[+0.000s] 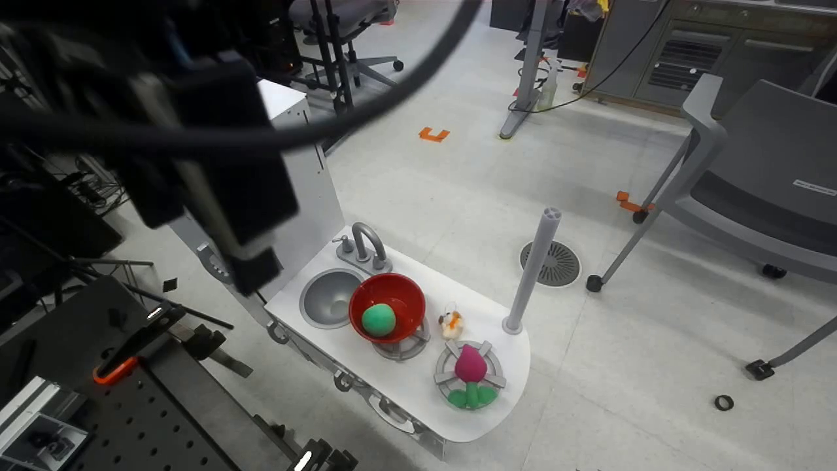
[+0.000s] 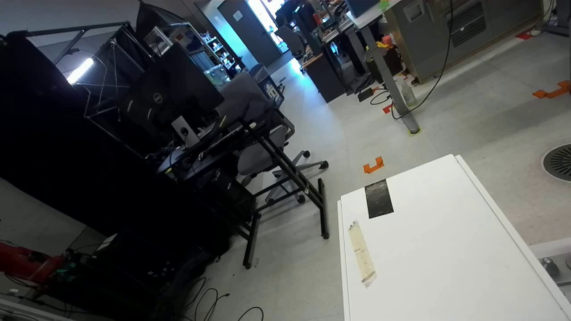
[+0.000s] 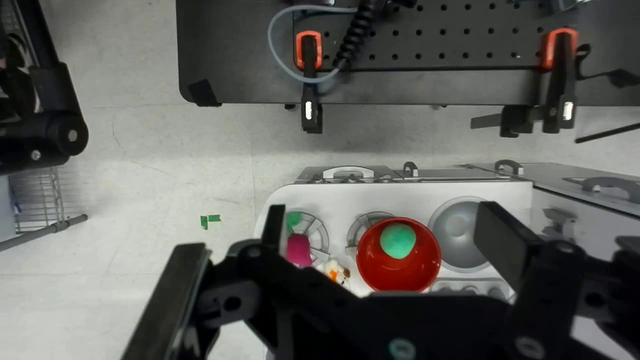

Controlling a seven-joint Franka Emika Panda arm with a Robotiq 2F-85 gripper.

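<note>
A red bowl stands on the toy kitchen's white counter, partly over a grey burner and close to the round sink. Inside the bowl lies a green ball-like object. A magenta and green plush toy rests on the other burner. Between them sits a small white and orange toy animal. My gripper is above the counter, its fingers spread wide with nothing held between them. In exterior view 1 the arm looms blurred at the upper left.
A tall white cabinet adjoins the sink end of the counter. A grey post rises from the opposite end. Orange-handled clamps grip the dark perforated table's edge. Open floor lies between table and kitchen.
</note>
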